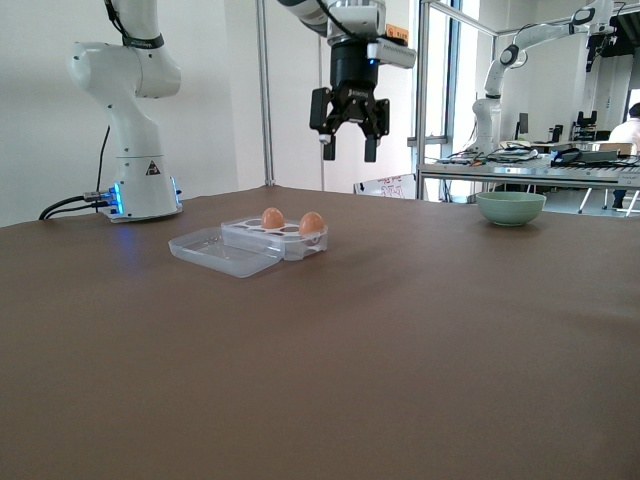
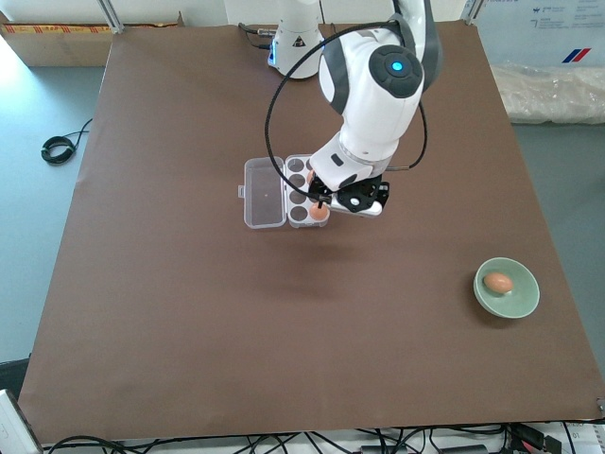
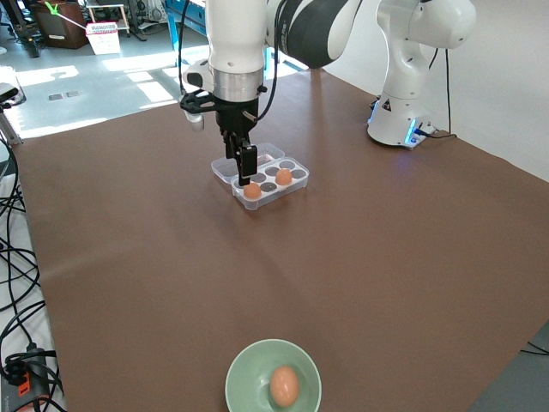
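The clear egg carton lies open on the brown table, holding two brown eggs. A green bowl with one egg sits to the front right in the left view. My black gripper hangs over the carton's end; in the top view its two fingers stand apart with nothing between them. In the left and right views it partly covers the carton.
A white arm base stands at the back of the table. Cables run along the outside of the near edge in the left view. The middle and front of the table are otherwise clear.
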